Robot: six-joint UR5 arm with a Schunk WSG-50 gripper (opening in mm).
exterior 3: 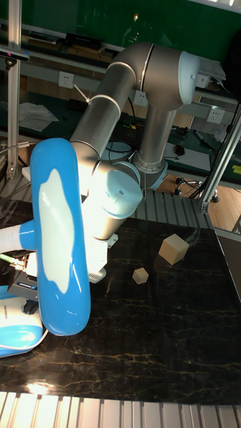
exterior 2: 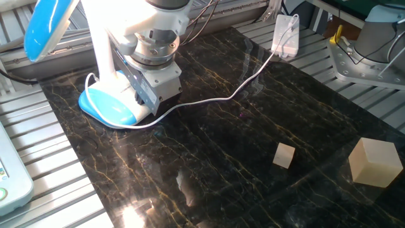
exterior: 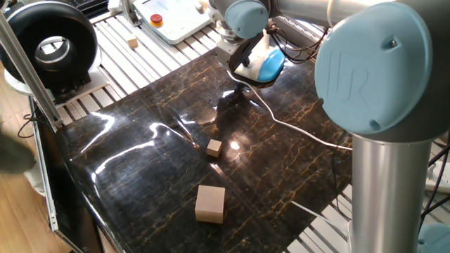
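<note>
A blue-and-white desk lamp stands at the table's edge, its base (exterior 2: 104,104) beside my gripper (exterior 2: 166,106). In exterior view 3 the lamp's blue head (exterior 3: 63,239) reaches high across the picture and hides part of the arm. My gripper points down close to the base; whether they touch is unclear. Its fingers are too hidden to judge. A small wooden block (exterior: 214,147) and a larger wooden cube (exterior: 210,204) rest apart on the dark marbled tabletop (exterior: 148,200). Warm bright glare lies on the tabletop near the small block in exterior view 1.
The lamp's white cable (exterior 2: 209,100) crosses the tabletop to a white power strip (exterior 2: 286,37). A teach pendant (exterior: 171,17) with a red button lies on the slatted bench. At left stands a black ring-shaped device (exterior: 81,49). Much of the tabletop around the blocks is clear.
</note>
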